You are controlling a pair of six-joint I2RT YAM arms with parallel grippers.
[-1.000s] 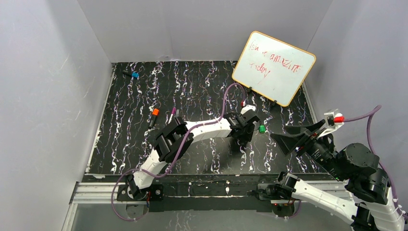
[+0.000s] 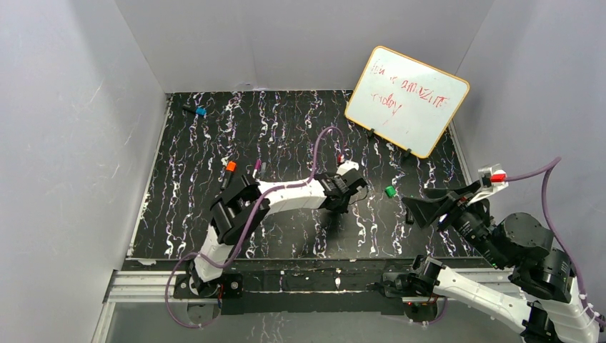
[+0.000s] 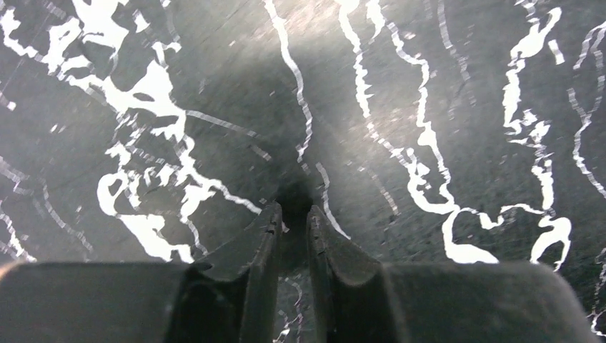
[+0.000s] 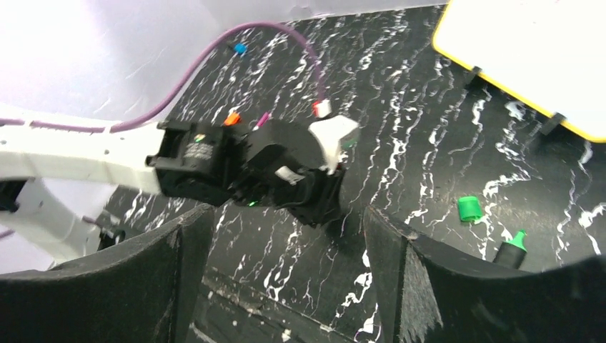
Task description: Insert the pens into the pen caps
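My left gripper hangs over bare marble table in the left wrist view, its fingertips slightly apart with nothing between them. A green cap [image 4: 469, 208] and a dark pen with a green tip [image 4: 509, 253] lie to its right, below my right gripper, which stands open and empty. An orange-capped marker [image 2: 228, 175], a pink pen [image 2: 256, 167] and a grey piece [image 2: 263, 170] lie behind the left arm. A dark pen with a blue cap [image 2: 200, 112] lies at the back left.
A whiteboard [image 2: 406, 101] on clips stands at the back right of the table. The back middle of the table [image 2: 286, 121] is clear. Walls enclose the sides and back.
My left gripper has moved left, away from the green cap, which shows more clearly in the top view. The right arm has shifted very slightly.
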